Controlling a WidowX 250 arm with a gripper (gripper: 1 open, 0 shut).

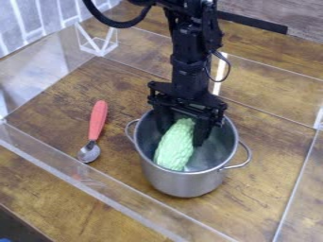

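A silver pot (187, 177) with two loop handles stands at the lower middle. Inside it lies a pale green cabbage-like object (175, 146). My black gripper (192, 121) reaches down from above into the pot's back part, just over the green object's upper end. Its fingertips are dark against the pot, so whether it is open or shut is unclear.
A spoon with a red handle (97, 120) lies left of the pot on the wooden table (57, 189). Clear plastic edges run along the left. The table right of the pot is mostly bare.
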